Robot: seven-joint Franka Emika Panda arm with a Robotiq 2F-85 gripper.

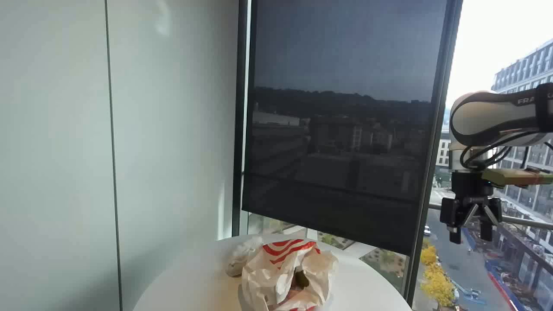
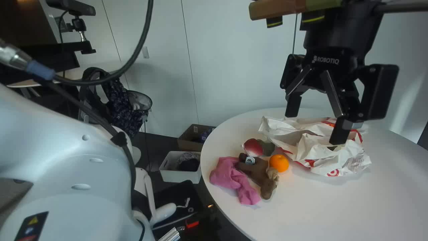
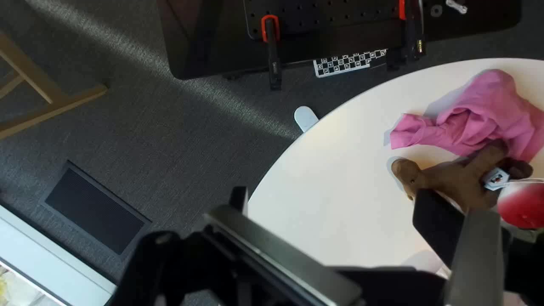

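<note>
My gripper [image 2: 317, 122] hangs above the round white table, its fingers wide open with nothing between them. On the table in exterior view 2 lie a pink cloth [image 2: 232, 178], a brown plush toy [image 2: 256, 172] with a tag, an orange fruit [image 2: 279, 163] and a red-and-white round item [image 2: 253, 148]. Behind them a crumpled white plastic bag with red print [image 2: 333, 154] rests on its side. In the wrist view the pink cloth [image 3: 474, 117] and plush toy [image 3: 454, 178] show at the right, the toy partly covered by a finger. Inside the bag a dark greenish item [image 1: 301, 280] is partly visible.
The front and right of the white table [image 2: 361, 209] are bare. Its edge curves close to the robot's black stand [image 3: 331, 30]. Windows with a dark blind [image 1: 342, 129] stand behind the table. Bins [image 2: 180, 166] sit on the floor beyond it.
</note>
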